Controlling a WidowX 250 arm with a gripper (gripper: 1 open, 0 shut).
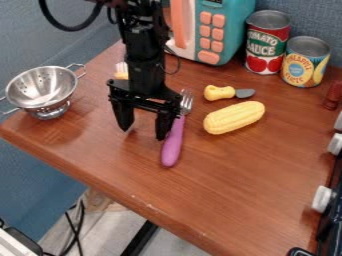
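My black gripper (144,121) hangs low over the left-middle of the wooden table, fingers apart and pointing down. A fork with a purple handle (173,144) lies at its right finger, its silver tines partly behind the gripper. Nothing is between the fingers. A yellow toy corn (233,117) lies to the right, with a small yellow-handled cutter (223,93) behind it.
A steel colander (44,93) sits at the left edge. A toy microwave (214,30) and two cans (266,45) stand at the back. Black appliances line the right edge. The table front (227,190) is clear.
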